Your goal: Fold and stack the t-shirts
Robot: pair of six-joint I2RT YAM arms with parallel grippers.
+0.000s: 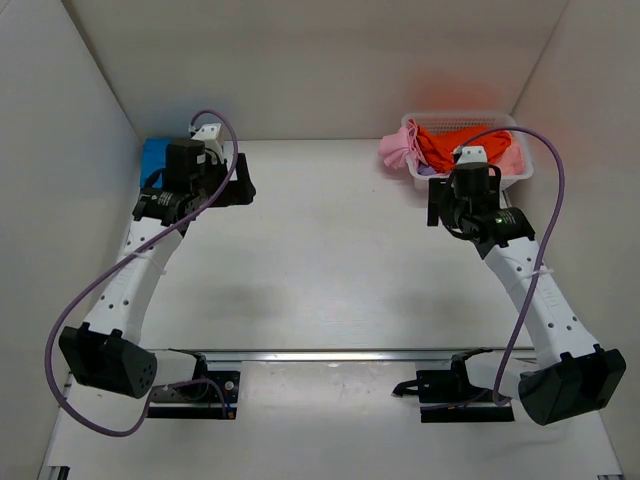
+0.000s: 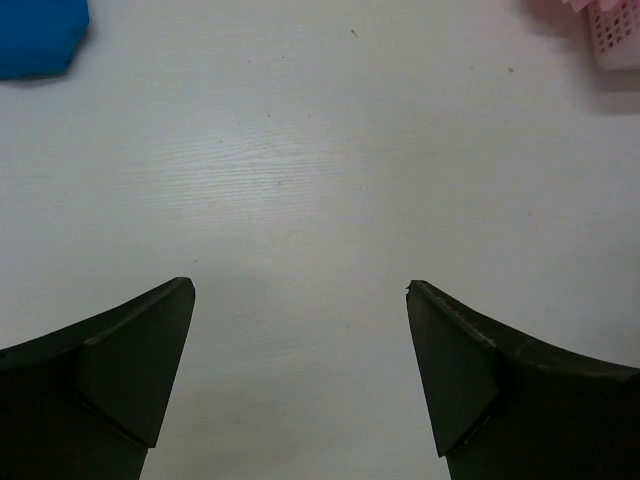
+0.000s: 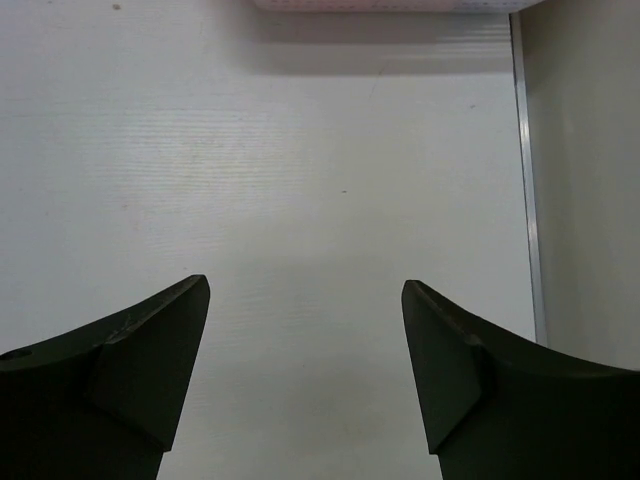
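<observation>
A white plastic basket [image 1: 520, 130] at the back right holds crumpled shirts: orange [image 1: 450, 140], pink [image 1: 398, 150] hanging over its left rim, and a bit of purple. Blue cloth [image 1: 153, 157] lies at the back left, partly hidden by the left arm; it also shows at the top left of the left wrist view [image 2: 35, 35]. My left gripper is open above the bare table, with nothing between its fingers. My right gripper is also open and empty, over bare table in front of the basket [image 3: 380, 5].
The middle of the white table [image 1: 335, 240] is clear. Walls bound the back and both sides, with the right one [image 3: 580, 180] close beside my right gripper. A metal strip runs along the table's front edge.
</observation>
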